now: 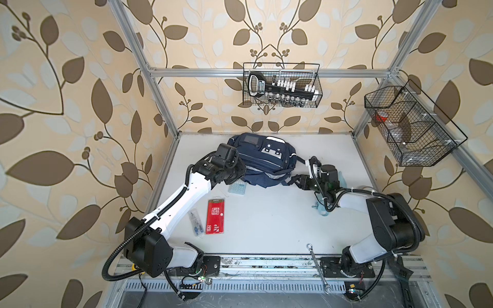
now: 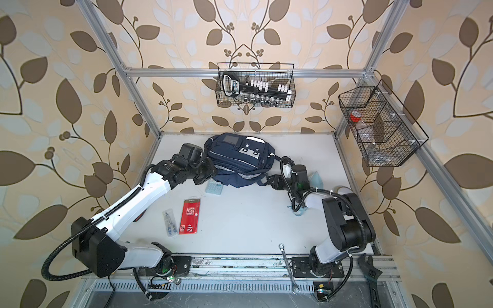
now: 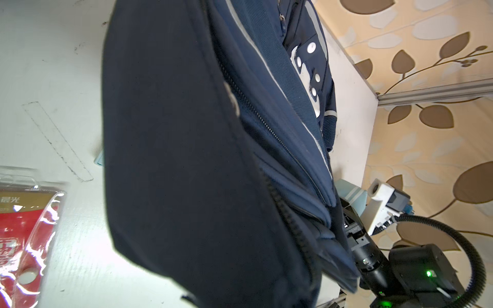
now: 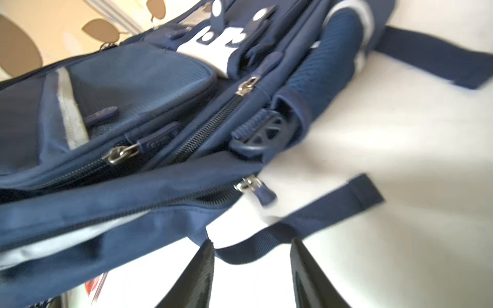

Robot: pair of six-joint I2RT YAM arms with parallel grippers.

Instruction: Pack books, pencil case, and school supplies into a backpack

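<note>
The navy backpack (image 1: 264, 156) lies at the back centre, its open-zipped front edge facing me. Against its left front corner is my left gripper (image 1: 239, 174). Navy fabric (image 3: 174, 154) fills the left wrist view and hides those fingertips; the cloth moves along with this gripper, which is shut on it. By the right front corner, my right gripper is part open over a loose webbing strap (image 4: 328, 210), holding nothing visible. A red package (image 1: 215, 216) and a clear bag of small supplies (image 1: 196, 222) lie front left. A light-blue gridded item (image 1: 236, 188) sits just before the backpack.
A crumpled light-blue thing (image 1: 322, 208) lies partly under the right arm. Wire baskets hang on the back (image 1: 282, 84) and right walls, above the table. A wrench (image 1: 318, 269) rests on the front rail. The table's front centre is free.
</note>
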